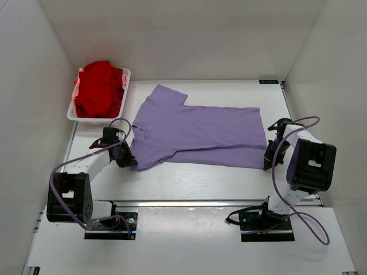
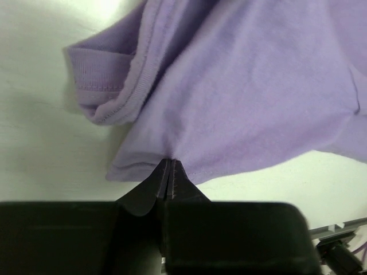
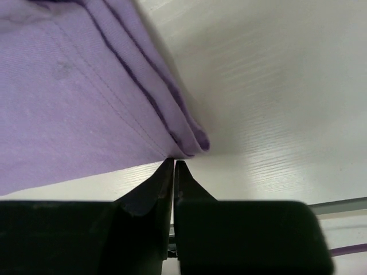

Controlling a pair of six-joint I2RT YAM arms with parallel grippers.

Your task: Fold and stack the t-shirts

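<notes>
A purple t-shirt [image 1: 212, 126] lies spread on the white table, one sleeve pointing to the back left and a fold running along its front part. At its front left corner, my left gripper [image 1: 133, 164] is shut on the fabric; in the left wrist view its fingertips [image 2: 150, 186] pinch the cloth near its lower edge. My right gripper [image 1: 267, 167] is at the front right hem corner. Seen from the right wrist, a narrow gap parts its fingers, with the tips at the hem corner [image 3: 186, 146]; whether cloth is between them is hard to see.
A white basket [image 1: 98, 120] holding a red garment [image 1: 100, 89] and something pink stands at the back left, close behind the left arm. Bare table [image 1: 200, 183] lies in front of the shirt, and there is clear space behind it.
</notes>
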